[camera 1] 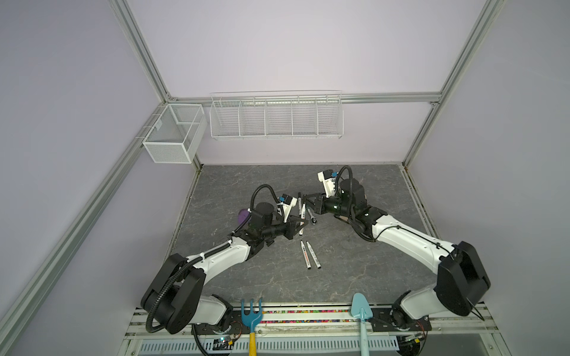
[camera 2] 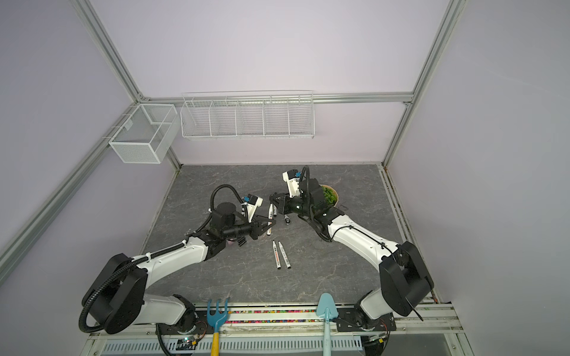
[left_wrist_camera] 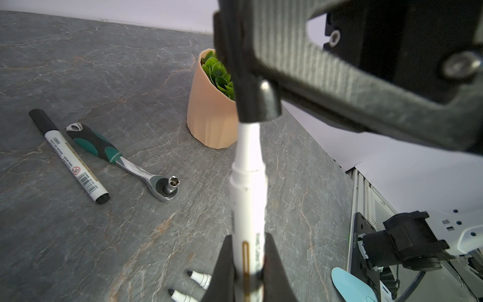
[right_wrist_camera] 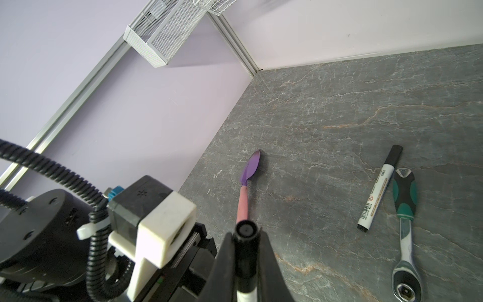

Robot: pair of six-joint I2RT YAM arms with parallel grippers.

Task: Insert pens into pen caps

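Note:
A white pen [left_wrist_camera: 248, 206] stands upright in my left gripper, which is shut on its barrel. Above it, a black pen cap [right_wrist_camera: 246, 251] is pinched by my right gripper, shut on it. In the left wrist view the cap's lower rim surrounds the top of the pen; the pen's narrow white neck still shows below the rim, and its tip is hidden. Two uncapped white pens, one left [camera 1: 305, 255] and one right [camera 1: 313, 254], lie on the table in front, their dark tips pointing away. A capped marker [right_wrist_camera: 376, 196] lies farther back.
A green-black ratchet wrench [right_wrist_camera: 405, 226] lies beside the capped marker. Behind the right arm stands a peach pot [left_wrist_camera: 211, 115] with a green plant. A purple spoon [right_wrist_camera: 251, 166] lies on the left side. The table's front centre is clear around the loose pens.

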